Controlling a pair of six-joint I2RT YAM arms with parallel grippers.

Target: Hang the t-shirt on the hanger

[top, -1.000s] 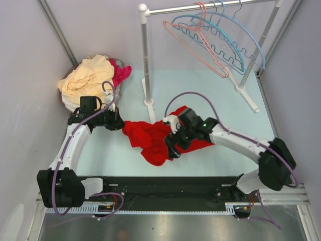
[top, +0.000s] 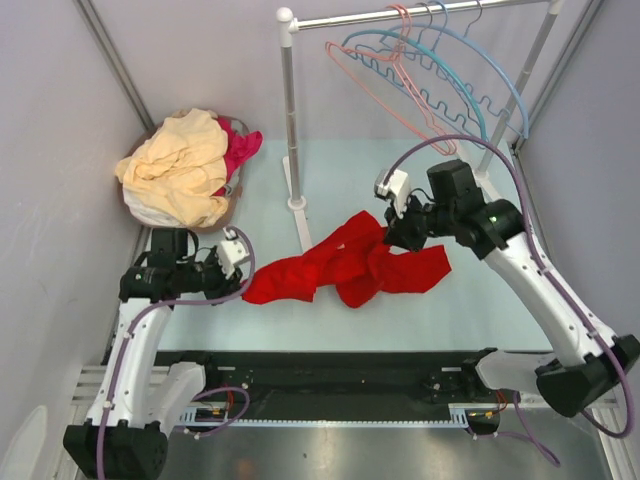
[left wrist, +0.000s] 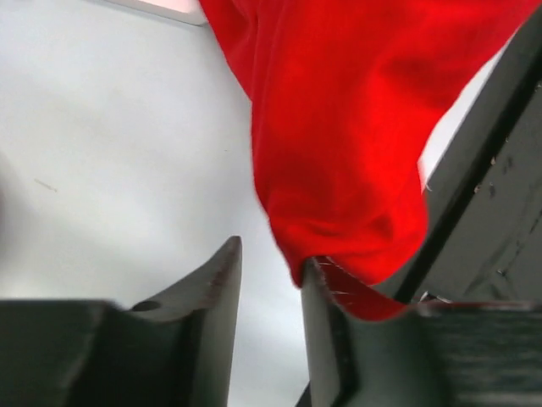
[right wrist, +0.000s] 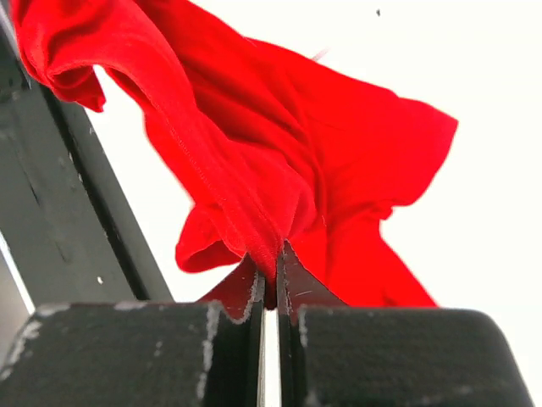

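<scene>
The red T-shirt is bunched across the table's middle, partly lifted on the right. My right gripper is raised over its right part, shut on a fold of it, which shows in the right wrist view. My left gripper is at the shirt's left end, fingers part open; a red tip reaches beside and behind the right finger, and I cannot tell whether it is between the fingers.
A rack with pink and blue hangers stands at the back. A basket of yellow and pink clothes sits back left. Bare table shows front right.
My right arm has risen and moved right, lifting the shirt. My left gripper has moved toward the front, and the shirt's left end lies further forward.
</scene>
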